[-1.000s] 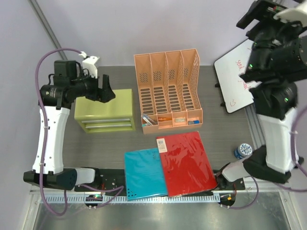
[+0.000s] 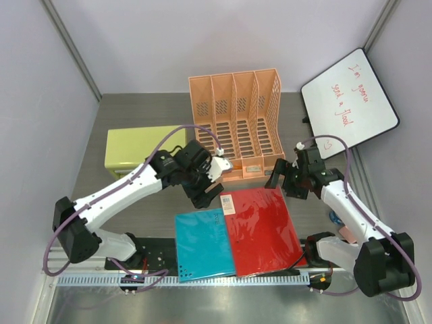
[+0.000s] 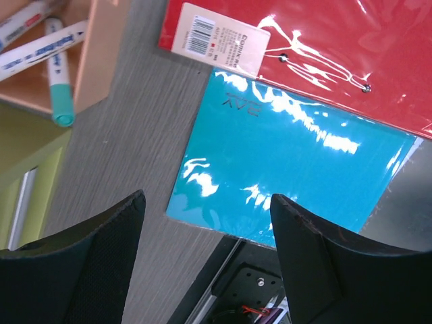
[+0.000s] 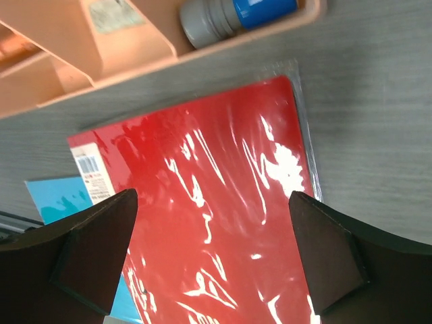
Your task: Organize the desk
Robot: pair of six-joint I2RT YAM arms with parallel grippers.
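Note:
A red plastic folder [image 2: 263, 233] lies on the desk, overlapping a blue folder [image 2: 202, 246]; a barcode label is on the red one. A pink organizer [image 2: 239, 128] with upright dividers stands behind them, markers in its front compartments. My left gripper [image 2: 206, 192] hangs over the desk near the organizer's front and the blue folder's upper edge, fingers apart and empty. My right gripper [image 2: 287, 175] is open above the red folder's back right corner, beside the organizer, with nothing between its fingers.
A green drawer box [image 2: 128, 145] stands at the back left, partly behind my left arm. A whiteboard [image 2: 347, 101] with red writing leans at the back right. A round blue-labelled container [image 2: 335, 217] is at the right edge, mostly hidden by my right arm. Bare desk shows at left.
Both arms have come inward and down from the back corners toward the folders.

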